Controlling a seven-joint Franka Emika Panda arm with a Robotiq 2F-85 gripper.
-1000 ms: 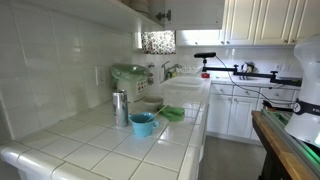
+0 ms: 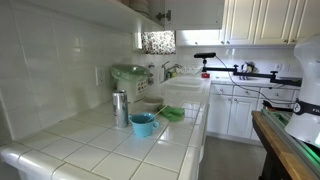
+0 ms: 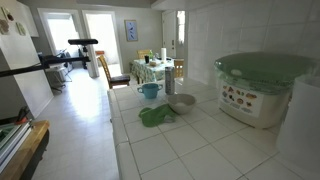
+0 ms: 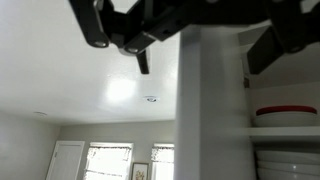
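Observation:
Dark fingers of my gripper fill the top of the wrist view, set wide apart, so it stands open. Between them runs the edge of a grey-white cabinet door (image 4: 215, 110); whether they touch it cannot be told. To its right, shelves hold a red-rimmed bowl (image 4: 285, 116) and stacked white dishes (image 4: 288, 165). The open door (image 2: 195, 14) also shows at the top of exterior view 1. On the tiled counter are a blue cup (image 2: 143, 124), a metal canister (image 2: 120, 108), a green cloth (image 3: 157, 116) and a grey bowl (image 3: 182, 103). Neither exterior view shows the gripper.
A white container with a green lid (image 3: 262, 85) stands by the tiled wall. Behind the counter items lies the sink (image 2: 185, 84). A wooden tabletop (image 2: 283, 146) and part of a white device (image 2: 306, 120) are at the right. The front counter is mostly clear.

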